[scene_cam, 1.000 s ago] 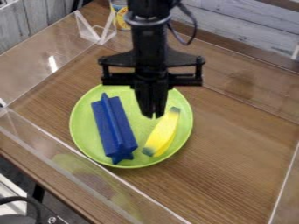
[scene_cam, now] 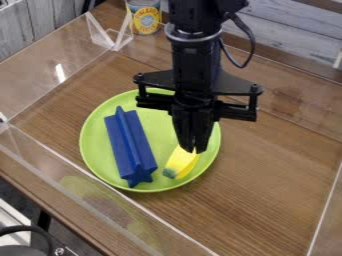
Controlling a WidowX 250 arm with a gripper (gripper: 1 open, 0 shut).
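Observation:
The black gripper [scene_cam: 195, 140] hangs over a green plate [scene_cam: 96, 140], its fingers reaching down to a yellow object [scene_cam: 178, 166] on the plate's right side and covering part of it. Whether the fingers are open or shut on it is hidden. A blue long object [scene_cam: 130, 149] with a star-shaped end lies on the left of the plate.
A can [scene_cam: 146, 18] stands at the back. The wooden table [scene_cam: 261, 195] is clear to the right and in front. A clear edge runs along the left side.
The gripper has come down and toward the front over the yellow object, hiding more of it. The blue object and plate look unmoved.

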